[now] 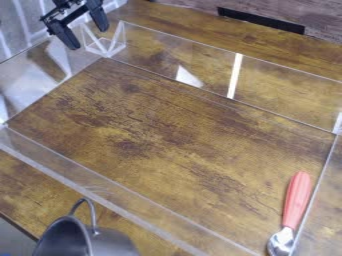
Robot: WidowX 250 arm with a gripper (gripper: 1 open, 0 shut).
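Note:
My black gripper (80,28) hangs at the upper left, above the back-left corner of a clear-walled enclosure on the wooden table. It is open, with nothing seen between its fingers. An ice cream scoop with a pink handle (298,200) and metal head lies inside the enclosure at the front right. A grey metal pot (67,243) with a handle stands at the bottom left, outside the clear front wall, partly cut off by the frame.
Clear walls (120,192) bound the wooden work area (174,140), which is bare across its middle and left. A dark board (261,20) lies along the back edge.

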